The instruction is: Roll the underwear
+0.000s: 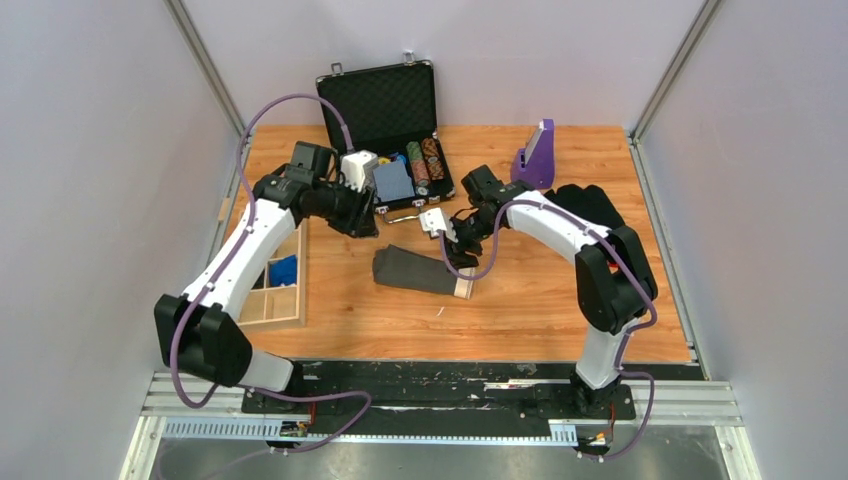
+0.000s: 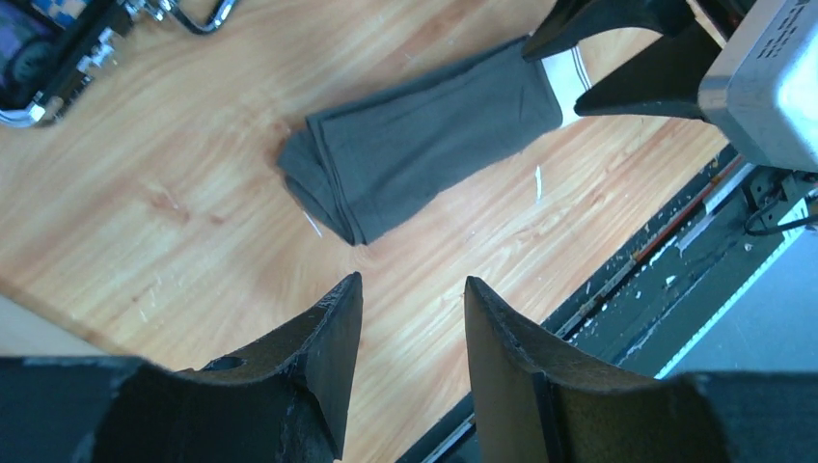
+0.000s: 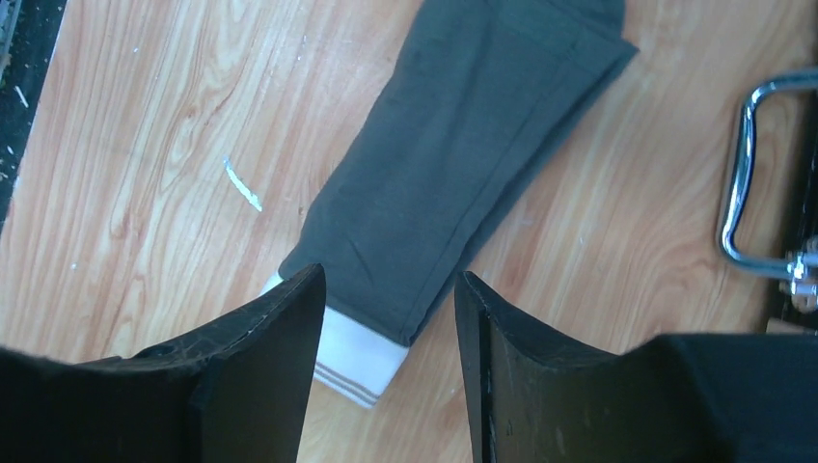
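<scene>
The dark grey underwear lies folded into a flat long strip on the table, its white waistband at the right end. Its left end shows stacked folds in the left wrist view. My left gripper hangs open above and left of that end, nothing between its fingers. Over the waistband end, my right gripper is also open. In the right wrist view its fingers stand on either side of the band, and I cannot tell whether they touch it.
Behind the cloth stands an open black case with a metal handle. A wooden box is at the left, a purple stand and black cloth at the right. The front table is mostly clear.
</scene>
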